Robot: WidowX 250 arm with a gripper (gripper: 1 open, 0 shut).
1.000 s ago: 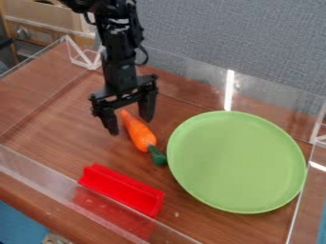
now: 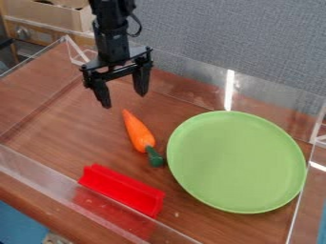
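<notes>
My black gripper (image 2: pixel 122 88) hangs in the upper left above the wooden table, its two fingers spread open with nothing between them. Below it and a little to the right lies an orange toy carrot (image 2: pixel 139 131) with a green top, its tip pointing toward the back. A large green plate (image 2: pixel 237 162) fills the right of the table, beside the carrot's top. A red oblong object (image 2: pixel 121 189) lies at the front, left of the plate.
Clear plastic walls edge the wooden table (image 2: pixel 51 114). A grey textured panel (image 2: pixel 230 38) stands behind, and a cardboard box (image 2: pixel 45 14) sits at the back left. The table's left part is bare.
My open gripper has risen and moved back, away from the carrot, leaving it uncovered. The carrot, plate and red object look unmoved.
</notes>
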